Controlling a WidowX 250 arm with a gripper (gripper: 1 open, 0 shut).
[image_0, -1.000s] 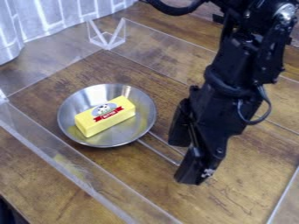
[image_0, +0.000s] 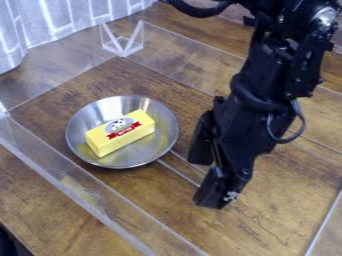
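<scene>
A yellow butter box (image_0: 112, 138) with a red and white label rests in a round steel pan (image_0: 87, 112) at the left of the view. To its right, my black gripper (image_0: 211, 168) is low over the wooden surface, near the pan's right side; the arm hides much of it, and whether the fingers are open or shut is unclear.
Clear plastic walls border the wooden surface (image_0: 307, 195), which is bare at the front and right. A small clear holder (image_0: 122, 40) stands at the back left by a white curtain. A thin rod runs from the pan toward the gripper.
My gripper and arm have shifted very slightly; the pan and butter box are unchanged.
</scene>
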